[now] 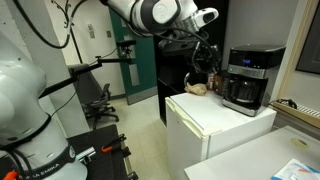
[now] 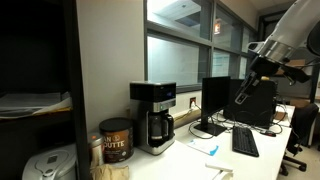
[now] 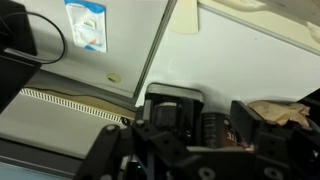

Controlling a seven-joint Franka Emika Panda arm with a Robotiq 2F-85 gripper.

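Note:
My gripper (image 1: 212,66) hangs in the air near the back of the white counter (image 1: 215,113), left of the coffee maker. Its dark fingers stand apart along the bottom of the wrist view, with nothing clearly visible held between them. The black and silver coffee maker (image 1: 247,75) stands upright on the counter with its glass carafe (image 2: 159,127) in place. From above, the wrist view shows the top of the coffee maker (image 3: 172,96) just beyond the fingers, apart from them as far as I can tell.
Beside the coffee maker stand a large brown can (image 2: 117,141) and a crumpled tan bag (image 1: 196,89). A dark shelf (image 2: 35,65) rises at one side. A monitor (image 2: 215,97) and keyboard (image 2: 244,140) occupy the far end. The front counter is mostly bare.

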